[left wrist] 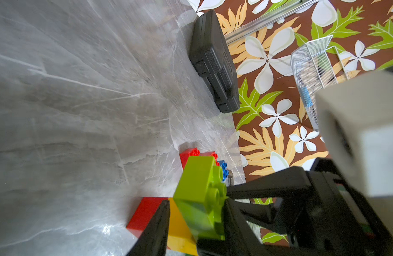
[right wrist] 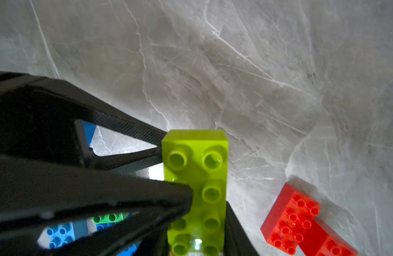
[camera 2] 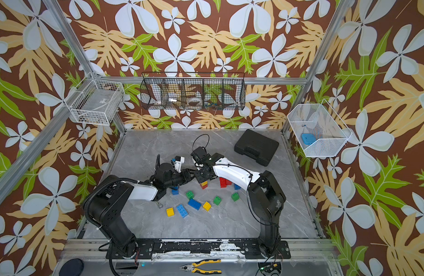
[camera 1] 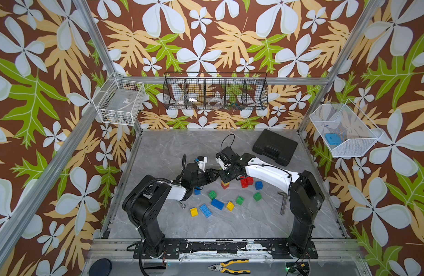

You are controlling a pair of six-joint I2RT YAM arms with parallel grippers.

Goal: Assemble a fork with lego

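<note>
A long lime green brick (right wrist: 196,170) is held up above the table, its studs toward the right wrist camera. In the left wrist view the same lime brick (left wrist: 198,183) sits between the fingers of my left gripper, which is shut on it. My right gripper is also shut on this brick, its fingers on either side of the lower part. The left gripper's fingers (right wrist: 162,198) cross in from the left in that view. A yellow brick (left wrist: 179,230) and a red brick (left wrist: 146,213) show behind and below, joined or touching; I cannot tell which.
Loose red bricks (right wrist: 290,217), a light blue brick (camera 1: 205,210), blue bricks (camera 1: 217,203), yellow bricks (camera 1: 230,205) and green bricks (camera 1: 239,200) lie around the arms. A black case (camera 1: 275,146) stands at the back right, a hex tool (camera 1: 283,202) at the right. The back left is clear.
</note>
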